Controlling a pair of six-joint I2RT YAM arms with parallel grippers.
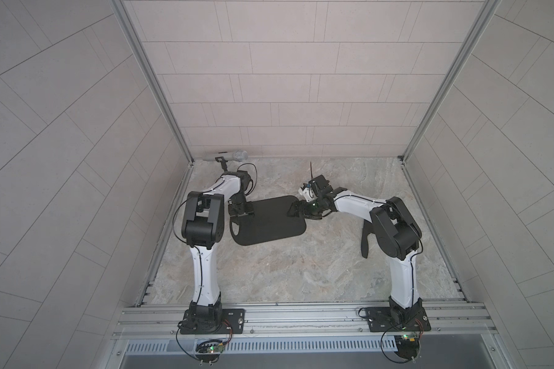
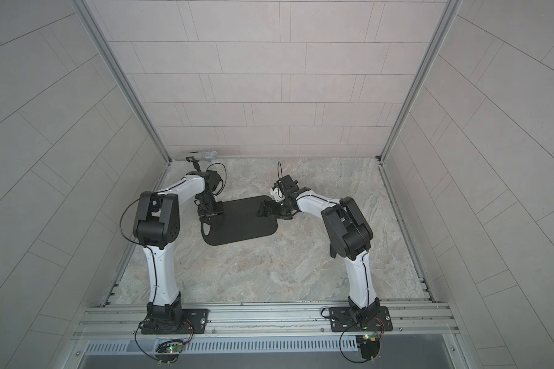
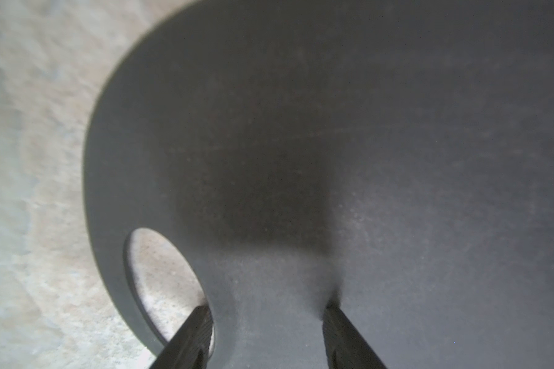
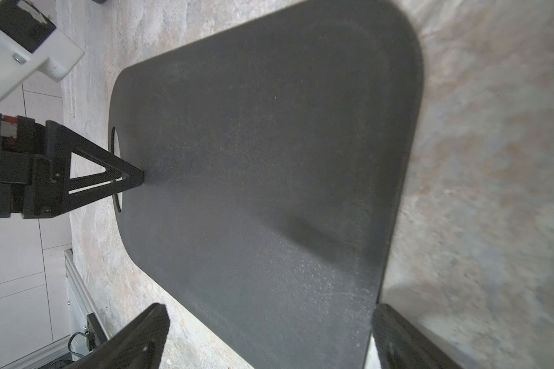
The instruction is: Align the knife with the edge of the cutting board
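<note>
The dark cutting board (image 1: 267,222) lies flat on the marbled table, its oval handle slot (image 3: 163,270) at the left end. Over that end hangs my left gripper, its fingers parted, one tip in front of the slot's edge and the other over solid board. Nothing shows between them. Above the board's right end, my right gripper is wide open and empty. A dark blade-shaped thing, apparently the knife (image 1: 365,241), lies far right on the table, partly covered by the right arm; only a small bit of the knife (image 2: 333,251) shows in the top right view.
A grey microphone on a dark stand is by the back wall, behind the left arm. The table (image 1: 283,270) in front of the board is bare. Tall tiled walls and metal rails bound the workspace.
</note>
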